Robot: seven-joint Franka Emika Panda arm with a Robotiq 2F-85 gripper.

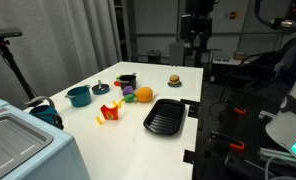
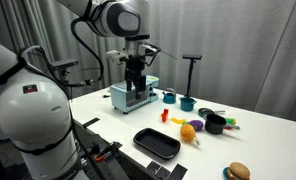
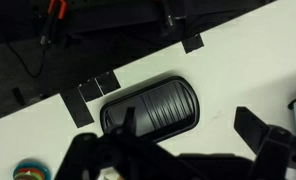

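High above the white table (image 1: 118, 155), my gripper stands open with nothing between its fingers. Below it lies a shallow black ribbed tray (image 3: 153, 108), empty, near the table's edge; exterior view 2 also shows this tray (image 2: 156, 143). Farther back on the table are an orange rounded toy (image 1: 145, 94), a few red pieces (image 1: 109, 112) and a purple item (image 2: 195, 123). A toy burger (image 2: 238, 171) sits apart, close to the edge of exterior view 2. The black pot (image 2: 216, 124) and a teal pot (image 1: 79, 96) stand behind.
A pale blue toaster-like box (image 1: 23, 150) fills the left corner in exterior view 1. A small dark pan (image 1: 100, 88) lies by the teal pot. Black tape (image 3: 91, 93) marks the table edge. Bare table surrounds the tray.
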